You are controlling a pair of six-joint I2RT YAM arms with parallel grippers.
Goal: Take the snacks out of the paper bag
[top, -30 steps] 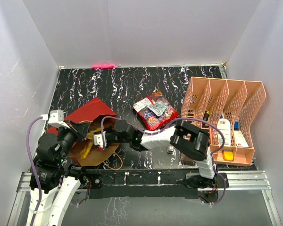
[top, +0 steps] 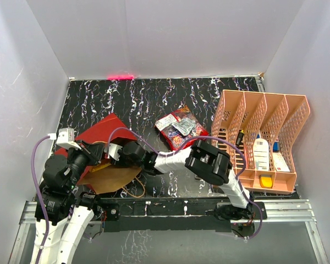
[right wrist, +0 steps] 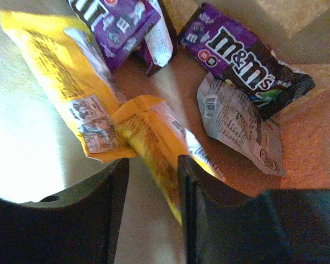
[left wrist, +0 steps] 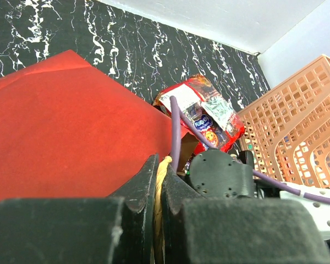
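My left gripper is shut on a twisted paper cord, the handle of the red paper bag [left wrist: 77,132]. My right gripper reaches inside the bag, its fingers apart around the end of a yellow snack packet [right wrist: 154,137]; whether it touches it is unclear. Another yellow packet [right wrist: 66,82], purple M&M's packets [right wrist: 242,60] and a silver packet [right wrist: 236,121] lie deeper inside. In the top view the right arm covers much of the bag's opening.
A large red snack packet [top: 176,132] lies on the marble table right of the bag. A peach divided basket [top: 286,126] stands at the right. The back left of the table is clear.
My right gripper has moved further left into the bag, and the yellow packet there is now mostly covered in the top view. The left arm has stayed still.
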